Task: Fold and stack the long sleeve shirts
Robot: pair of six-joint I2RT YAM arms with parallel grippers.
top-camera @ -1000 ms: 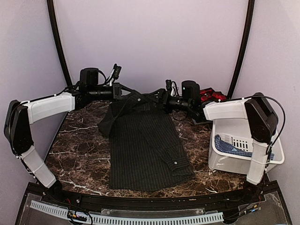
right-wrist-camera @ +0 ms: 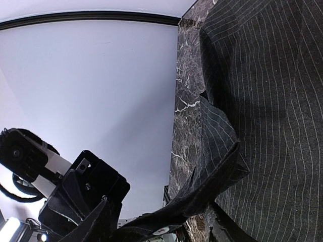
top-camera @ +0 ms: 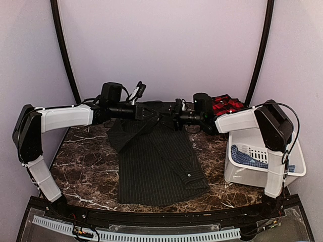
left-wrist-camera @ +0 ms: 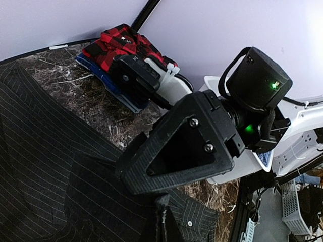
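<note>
A dark pinstriped long sleeve shirt (top-camera: 151, 176) lies spread on the marble table, its upper left part bunched into a fold. My left gripper (top-camera: 154, 115) is over that bunched part near the middle; in its own view its slim fingers (left-wrist-camera: 161, 217) are close together at the bottom, shut. My right gripper (top-camera: 176, 115) faces it from the right, very close. In the right wrist view a raised fold of shirt (right-wrist-camera: 186, 201) runs between the right fingertips; whether they press on it is unclear.
Folded red plaid and blue shirts (left-wrist-camera: 121, 50) are stacked at the back right. A white basket (top-camera: 237, 171) with a blue checked garment stands at the right. Bare table (top-camera: 86, 161) shows at the left.
My left gripper has moved right and down over the shirt. My right arm has shifted slightly left and down, and the bunched top of the shirt has moved with them.
</note>
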